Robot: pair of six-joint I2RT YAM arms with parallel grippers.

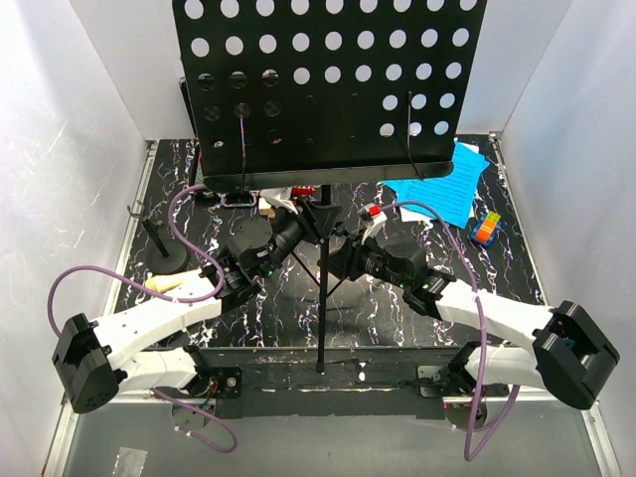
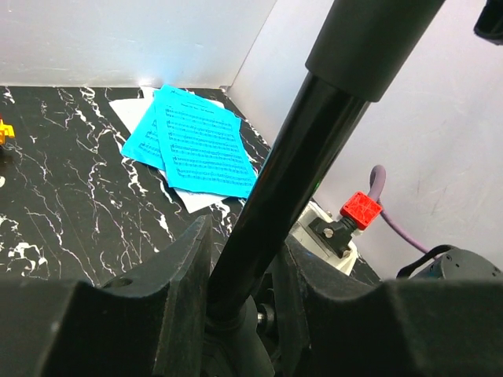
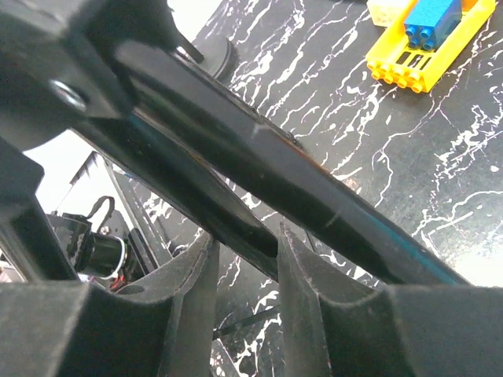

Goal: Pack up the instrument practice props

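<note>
A black perforated music stand (image 1: 328, 119) stands upright in the top view, its pole (image 1: 323, 298) running down the middle. My left gripper (image 1: 323, 214) is at the upper pole; in the left wrist view its fingers sit around the tube (image 2: 314, 141), part open, grip unclear. My right gripper (image 1: 338, 258) is lower at the pole, where in the right wrist view black tubes (image 3: 275, 181) pass just above and between its fingertips; whether it grips is unclear.
Blue sheets (image 1: 447, 184) lie back right, coloured blocks (image 1: 485, 229) at the right, a small black stand (image 1: 167, 248) at the left. Walls enclose three sides.
</note>
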